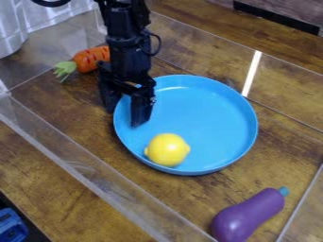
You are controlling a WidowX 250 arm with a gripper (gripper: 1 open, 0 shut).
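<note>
My black gripper hangs from the top over the left rim of a blue plate. Its fingers are dark against the dark wood and hard to make out; I see nothing held between them. A yellow lemon lies near the front of the plate. An orange carrot with a green top lies behind the gripper to the left. A purple eggplant lies on the wood at the front right, outside the plate.
The wooden table shows free room left of the plate and behind it to the right. Clear plastic edges run along the lower left and lower right. A pale object stands at the top left corner.
</note>
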